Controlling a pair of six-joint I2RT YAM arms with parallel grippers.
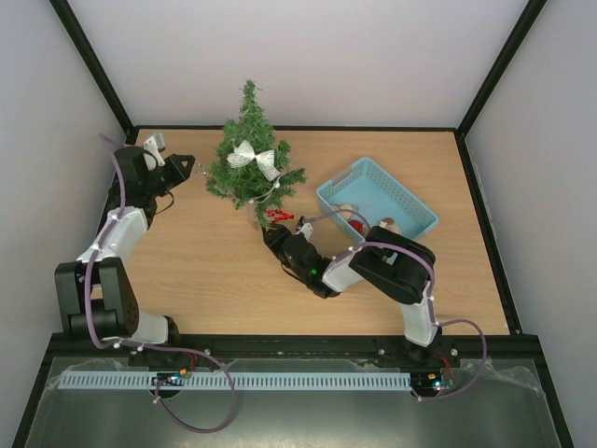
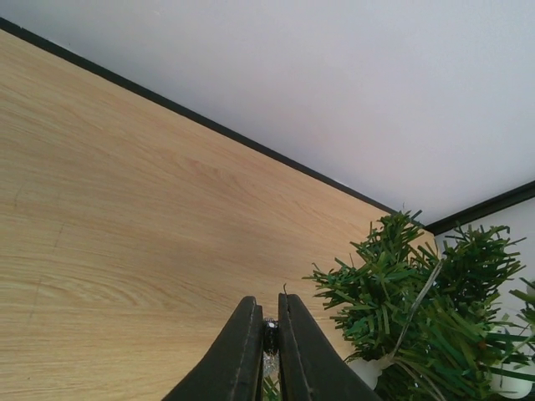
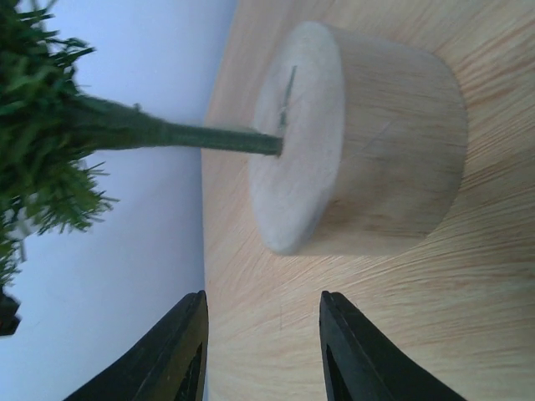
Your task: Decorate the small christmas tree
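Note:
The small green tree [image 1: 250,140] stands at the back of the table with a white bow [image 1: 255,159] on its front. A red ornament [image 1: 280,216] is low at its front. My left gripper is shut left of the tree, with a thin, glittery silvery piece [image 2: 269,364] at its fingertips; its full shape is hidden. My right gripper is low before the tree, fingers apart, nothing between them. Ahead of it, in the right wrist view, are the round wooden base [image 3: 397,142] and the trunk [image 3: 217,138].
A light blue basket [image 1: 410,191] stands right of the tree with a few ornaments inside, one red [image 1: 355,226]; the right arm partly covers it. The table's left front [image 1: 196,289] is free.

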